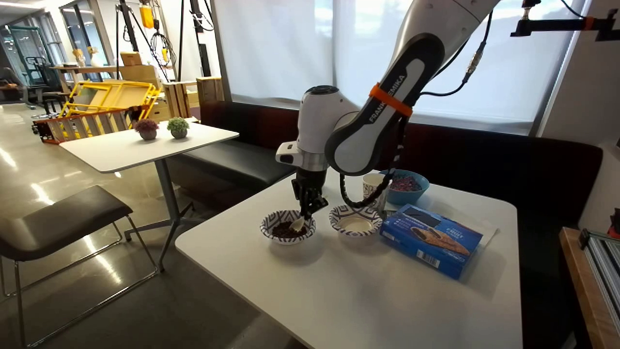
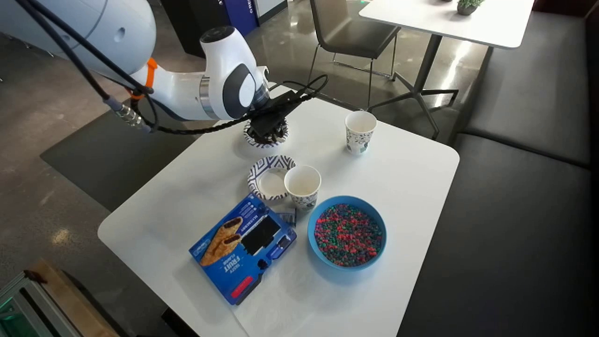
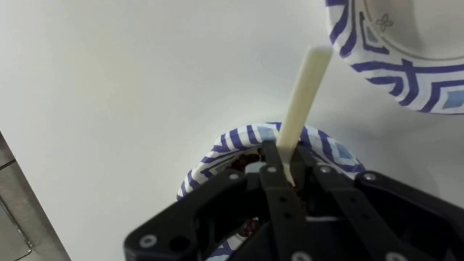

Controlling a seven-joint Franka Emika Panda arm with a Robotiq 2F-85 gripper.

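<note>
My gripper is shut on a pale spoon, low over a patterned paper bowl. The spoon's handle sticks up past the fingers in the wrist view, and its head rests among dark beans or beads in that bowl. From the wrist, the fingers hide much of the bowl. A second patterned bowl, pale inside with no dark pieces visible, stands to the right of the first in exterior view 1, a gap between them.
A blue snack box lies beside the second bowl. A paper cup stands close to that bowl, another cup farther off. Nearby is a blue bowl of colourful bits. The tabletop is clear at the front.
</note>
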